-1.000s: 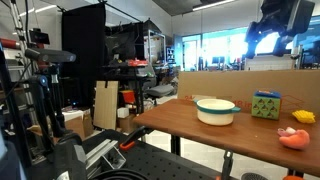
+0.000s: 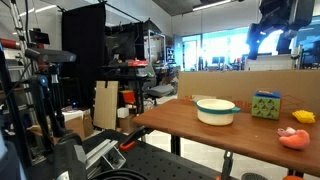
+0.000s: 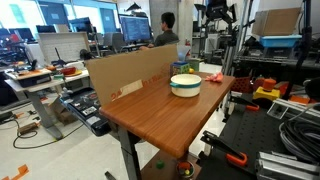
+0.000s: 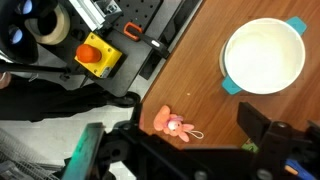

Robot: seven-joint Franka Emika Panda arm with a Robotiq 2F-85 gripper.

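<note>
My gripper [image 2: 269,48] hangs open high over the right part of the table, with nothing between its fingers. A white bowl with teal handles [image 2: 215,117] stands upright on the table, and its inside looks empty in the wrist view. Close to the table's near right edge lies a pink soft toy [image 2: 293,138], which the wrist view shows below the gap between the fingers. Behind it is a blue and green block [image 2: 266,105], with a small yellow object [image 2: 303,117] to its right. The gripper is well clear of all of them.
The wooden table [image 3: 158,124] is otherwise bare across its near half in exterior view 2. A tan panel [image 3: 122,76] stands along its far side. A yellow box with a red button [image 4: 97,55] lies off the table's edge.
My gripper has risen slightly over the last second. The bowl, toy and block lie where they were.
</note>
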